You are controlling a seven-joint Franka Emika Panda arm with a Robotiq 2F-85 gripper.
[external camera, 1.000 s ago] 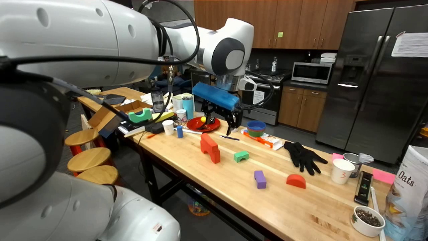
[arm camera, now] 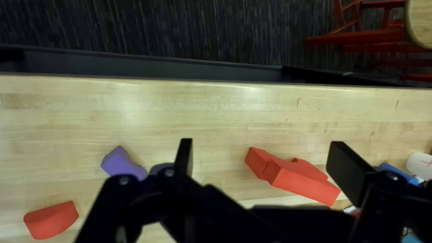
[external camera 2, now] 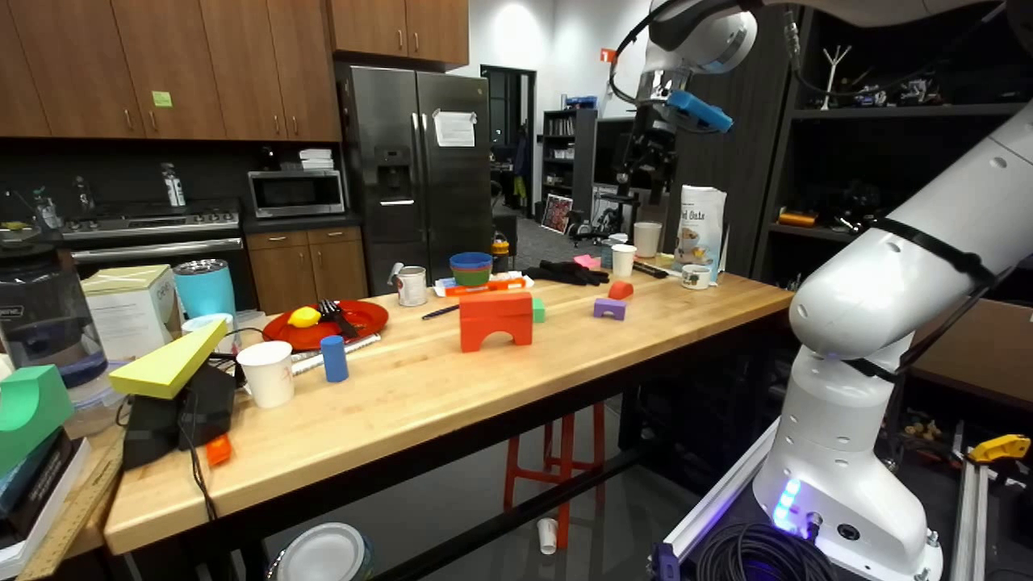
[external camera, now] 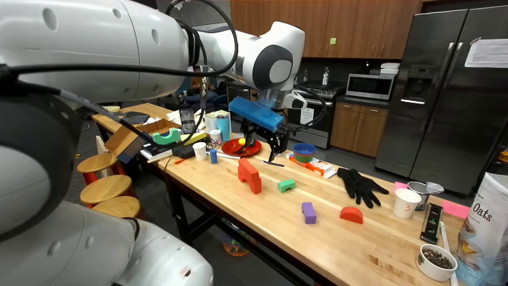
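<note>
My gripper is open and empty, held above the table with its two black fingers wide apart. Between and beneath them in the wrist view appears a red arch block (arm camera: 301, 180), standing on the tabletop well below. A purple arch block (arm camera: 122, 164) lies to the left of the fingers, with a red half-round block (arm camera: 52, 220) at lower left. Exterior view 1 also shows a small green arch block (external camera: 286, 185) to the right of the red arch; the gripper hides it in the wrist view.
Toward the far end are a red plate (external camera: 241, 147), a blue cylinder (external camera: 213, 156) and a white cup (external camera: 200, 151). Stacked bowls (external camera: 303, 152) and a black glove (external camera: 362, 186) line the back edge. An oats bag (external camera: 485, 228) stands at the right. The table's front strip is clear.
The arm and gripper have shifted very slightly to the right in exterior view 1. Blocks and other table items stay where they were.
</note>
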